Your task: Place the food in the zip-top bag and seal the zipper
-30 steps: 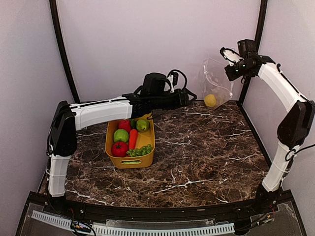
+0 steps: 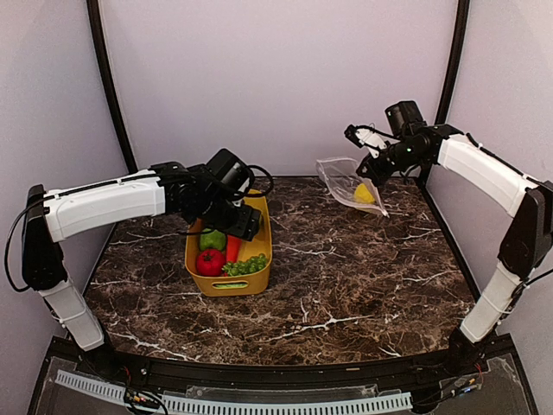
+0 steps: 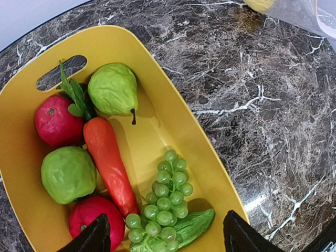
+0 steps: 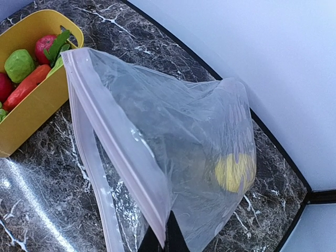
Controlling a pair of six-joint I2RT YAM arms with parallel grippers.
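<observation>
The clear zip top bag [image 4: 131, 131] hangs from my right gripper, which is shut on its white zipper edge; the mouth gapes towards the left. Inside, near the bag's bottom, rests a round yellow food [image 4: 234, 172]. My left gripper [image 2: 251, 226] is above the yellow basket [image 2: 227, 287], its fingers [image 3: 94, 236] part open and nothing held between them. In the left wrist view the basket holds a pear [image 3: 113, 88], a red carrot-like vegetable [image 3: 109, 163], a green apple-like fruit [image 3: 68, 175], grapes [image 3: 164, 202], a tomato [image 3: 97, 218] and a round red fruit [image 3: 59, 121].
A green vegetable [image 3: 197, 226] lies partly under the grapes. The marble tabletop [image 2: 346, 285] is bare between basket and bag and along the front. A pale wall [image 2: 285, 86] closes off the back.
My left gripper has swung left and lowered from beside the bag to above the basket. My right gripper has come down and left, bringing the bag onto the table.
</observation>
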